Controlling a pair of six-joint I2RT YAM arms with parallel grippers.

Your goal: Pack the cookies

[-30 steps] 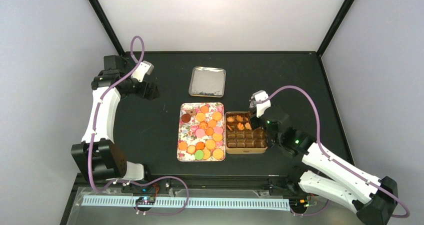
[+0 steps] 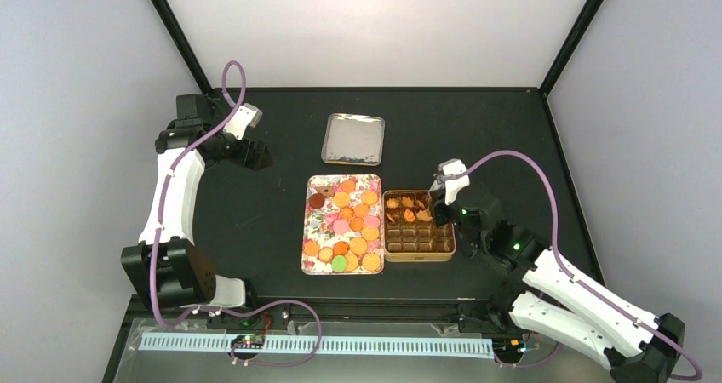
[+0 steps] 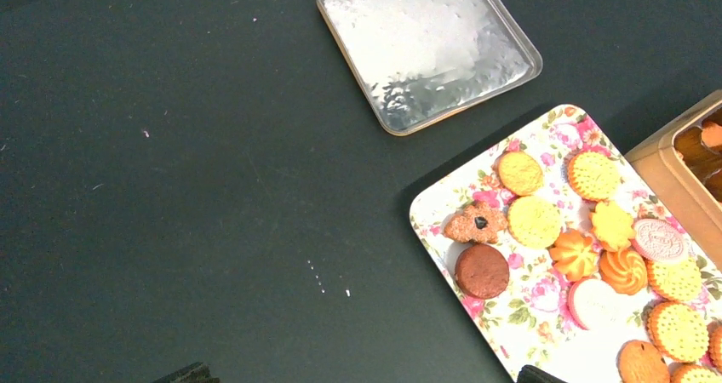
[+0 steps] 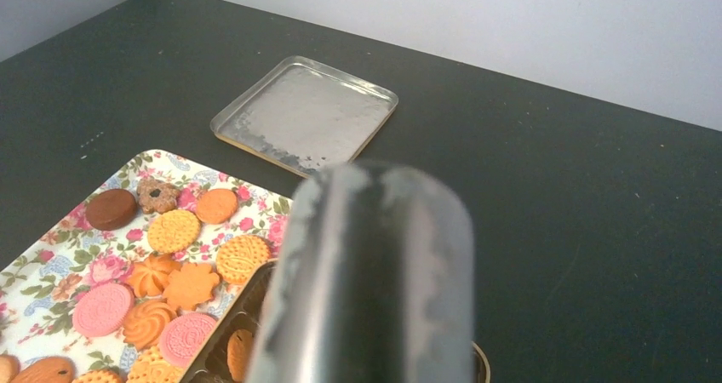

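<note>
Cookies of several kinds lie on the floral tray (image 3: 511, 319): a dark brown round (image 3: 482, 271), a brown flower-shaped one (image 3: 475, 223), yellow, orange and pink ones, and a green one (image 2: 339, 264) near the front. Beside its right edge stands the divided tan box (image 2: 417, 257). Its upper rows hold orange cookies (image 2: 409, 215); visible lower compartments are empty. My right gripper (image 2: 444, 213) is at the box's upper right. In the right wrist view its fingers (image 4: 362, 255) look shut and blurred, hiding anything between them. Far left, my left gripper (image 2: 260, 156) stands open and empty.
A shallow silver metal lid (image 2: 353, 140) lies behind the tray, apart from it. Black table (image 3: 170, 230) is clear on the left, and also to the right behind my right arm (image 4: 579, 255).
My right gripper has shifted slightly to the right and down in the top view, over the box's right side. The left arm, tray, box and lid have stayed put.
</note>
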